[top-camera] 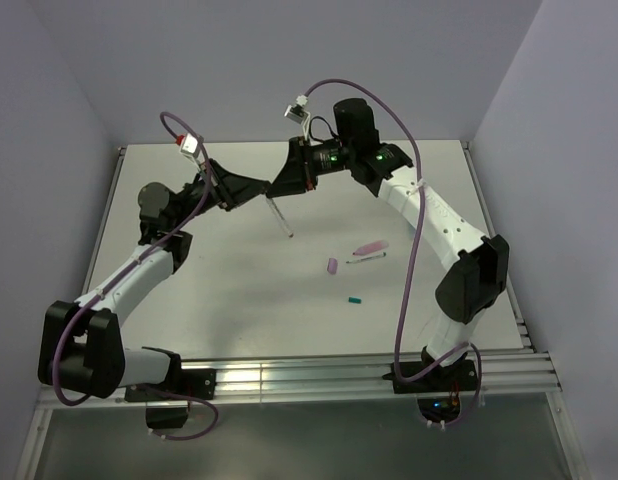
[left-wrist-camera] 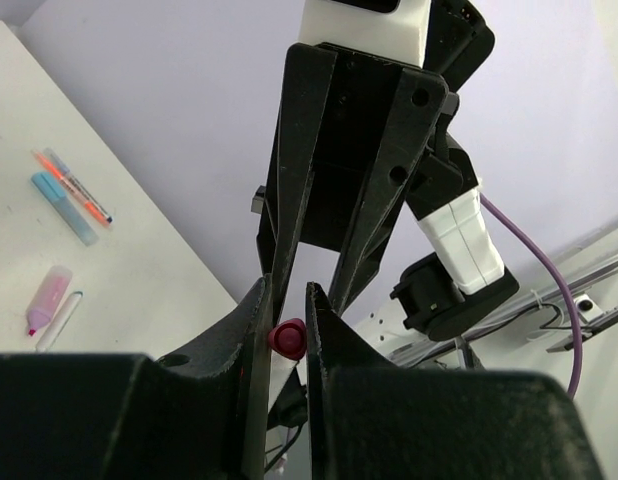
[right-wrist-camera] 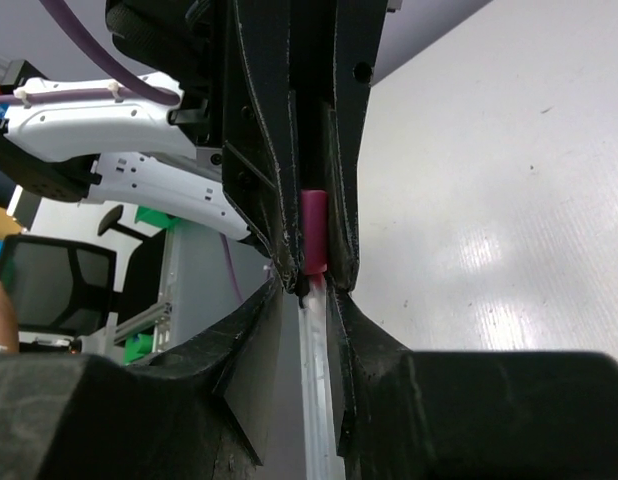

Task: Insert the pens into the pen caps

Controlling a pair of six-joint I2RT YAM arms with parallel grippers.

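The two grippers meet in the air above the table's middle. In the left wrist view, my left gripper is shut on a red cap (left-wrist-camera: pixel 287 340), seen end on. The right wrist view shows the red cap (right-wrist-camera: pixel 314 230) between the other gripper's fingers, with a clear pen barrel (right-wrist-camera: pixel 314 390) below it, between the fingers of my right gripper; whether these grip it is unclear. In the top view the white barrel (top-camera: pixel 280 218) hangs down from the meeting point.
On the table lie a pink marker (top-camera: pixel 371 247), a white pen (top-camera: pixel 366 257), a purple cap (top-camera: pixel 332 266) and a teal cap (top-camera: pixel 354 300). The left wrist view shows a blue marker (left-wrist-camera: pixel 64 208) beside orange and grey pens (left-wrist-camera: pixel 79 190). The table's left half is clear.
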